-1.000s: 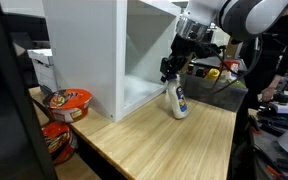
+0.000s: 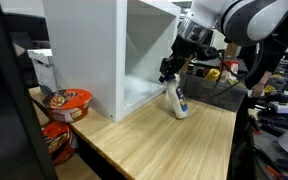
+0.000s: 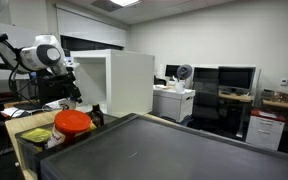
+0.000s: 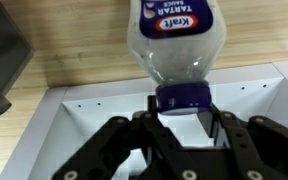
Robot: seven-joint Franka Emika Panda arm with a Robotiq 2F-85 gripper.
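Note:
A white squeeze bottle with a Kraft tartar sauce label [image 4: 178, 24] fills the upper middle of the wrist view. My gripper is shut on its purple cap [image 4: 184, 96]. In exterior view 1 the bottle [image 2: 178, 102] hangs tilted below the gripper [image 2: 169, 78], beside the white shelf unit [image 2: 89, 60]. Whether its lower end touches the wooden table [image 2: 149, 145] is hard to tell. Exterior view 2 shows the bottle [image 3: 72, 104] only small, at the left.
Red-lidded bowls stand at the table's left side, one of them [image 2: 67, 102] near the shelf unit. A dark grey basket [image 2: 216, 92] lies behind the bottle. The table's front middle is clear.
The bottle has tilted slightly further, its lower end shifting a little to the right. The gripper stays on its cap, and the arm has hardly moved.

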